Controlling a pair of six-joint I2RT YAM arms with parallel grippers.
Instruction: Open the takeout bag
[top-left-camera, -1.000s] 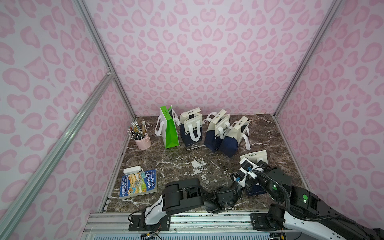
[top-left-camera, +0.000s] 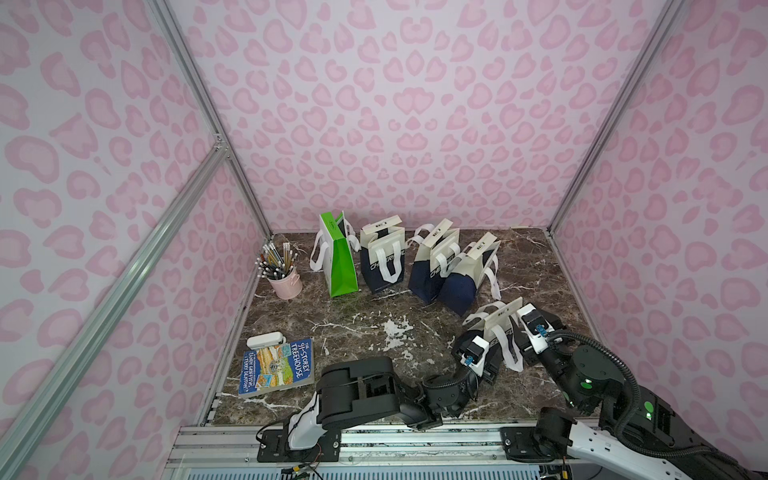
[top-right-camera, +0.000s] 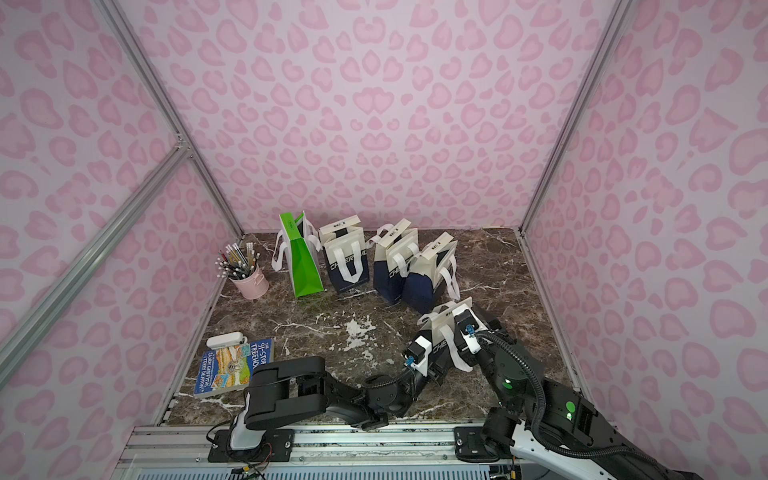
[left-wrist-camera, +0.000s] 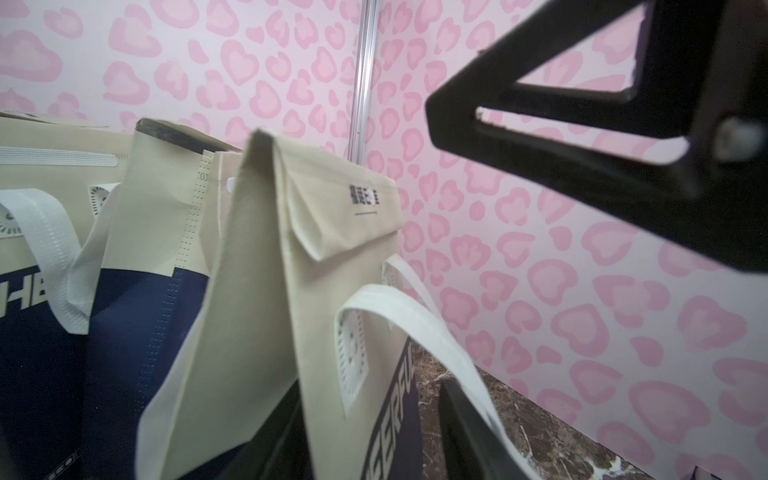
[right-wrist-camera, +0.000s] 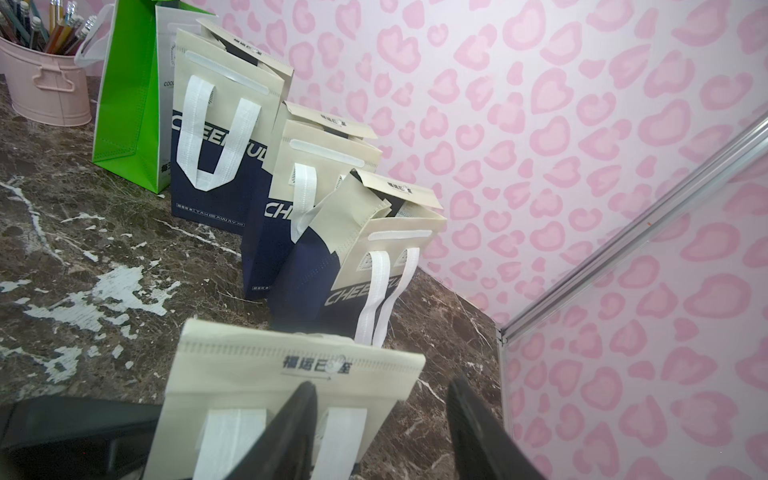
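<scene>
The nearest takeout bag (top-left-camera: 503, 315) is navy and cream with white handles. It stands between my two grippers near the table's front right. Up close in the left wrist view, the cream upper part of a bag (left-wrist-camera: 316, 320) shows a folded top flap bearing dark print. My left gripper is open at this bag, its blurred fingers (left-wrist-camera: 284, 436) parted; I cannot tell what lies between them. In the right wrist view the bag's printed top (right-wrist-camera: 296, 366) is low in front of my right gripper, whose fingers (right-wrist-camera: 472, 428) stand apart, one overlapping the bag in view.
Behind stand more navy-cream bags (top-left-camera: 470, 280) and a green bag (top-left-camera: 340, 260). A pink brush pot (top-left-camera: 285, 285), a white case (top-left-camera: 265, 340) and a book (top-left-camera: 277, 366) are at the left. Bare table (top-left-camera: 352, 320) lies in the middle.
My right gripper has drawn rightward, away from the left one, after both were close together at the bag. The bag has turned and shifted slightly left. My left arm has barely moved.
</scene>
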